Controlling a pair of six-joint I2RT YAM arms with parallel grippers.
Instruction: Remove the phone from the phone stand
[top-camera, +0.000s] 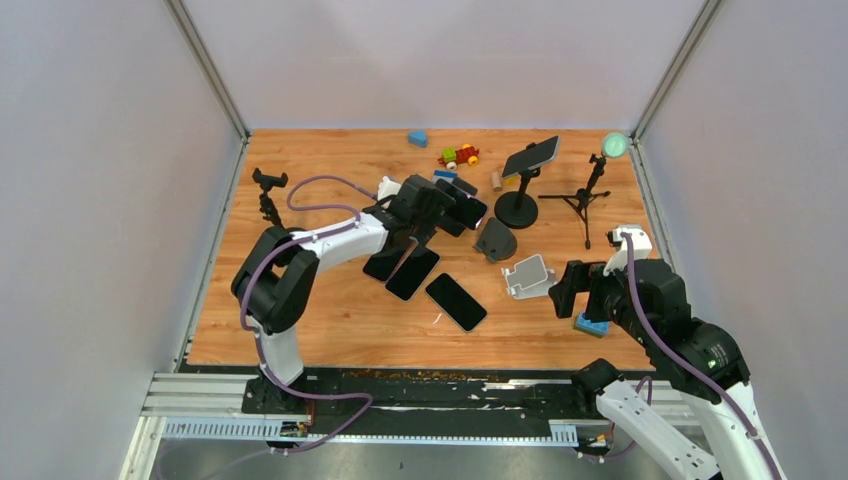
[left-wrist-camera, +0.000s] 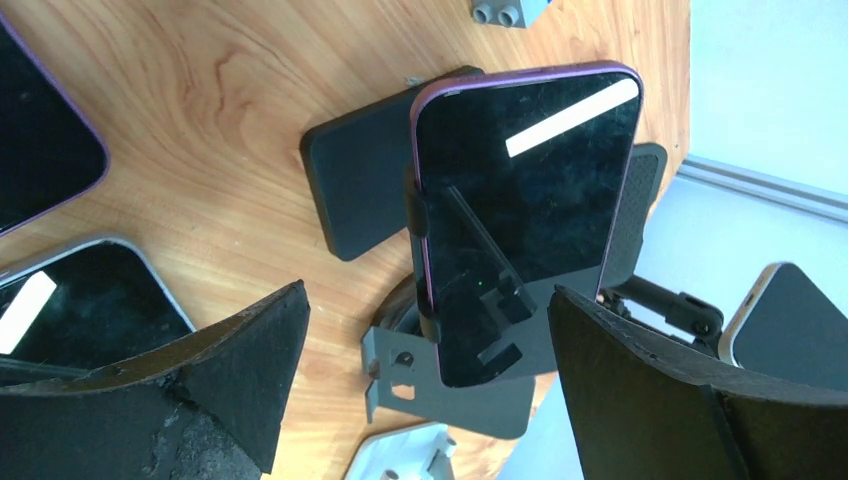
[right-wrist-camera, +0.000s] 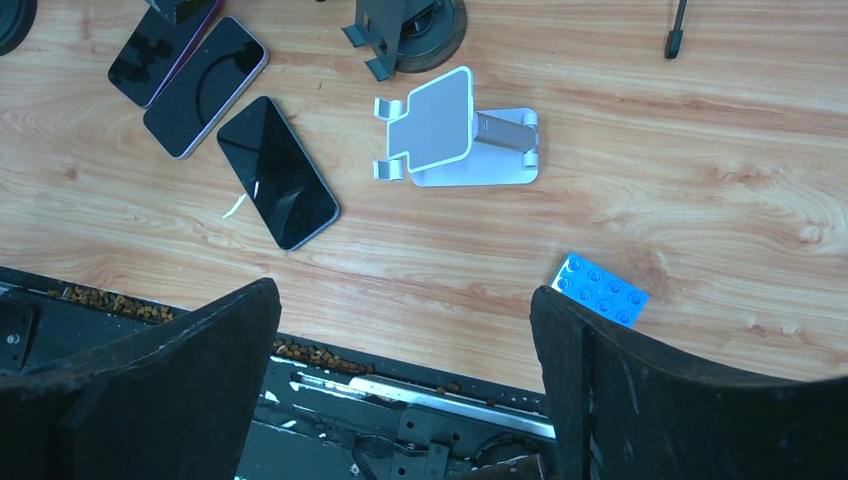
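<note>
A dark phone with a purple edge (left-wrist-camera: 520, 200) leans tilted on a black phone stand (left-wrist-camera: 368, 180) in the left wrist view. In the top view that phone (top-camera: 471, 210) is partly covered by my left gripper (top-camera: 438, 218). Seen from the left wrist, this gripper is open, its fingers apart and nothing gripped; the phone lies ahead, toward the right finger (left-wrist-camera: 640, 370). Whether that finger touches the phone, I cannot tell. My right gripper (top-camera: 572, 292) is open and empty at the right front, away from the stand.
Several phones lie flat, including one near the front (top-camera: 456, 302). Close by are a grey stand (top-camera: 495, 240), an empty silver stand (top-camera: 530, 277) and a tall round-based stand holding a device (top-camera: 530, 156). A tripod (top-camera: 588, 195) and a blue brick (right-wrist-camera: 602, 288) are at the right.
</note>
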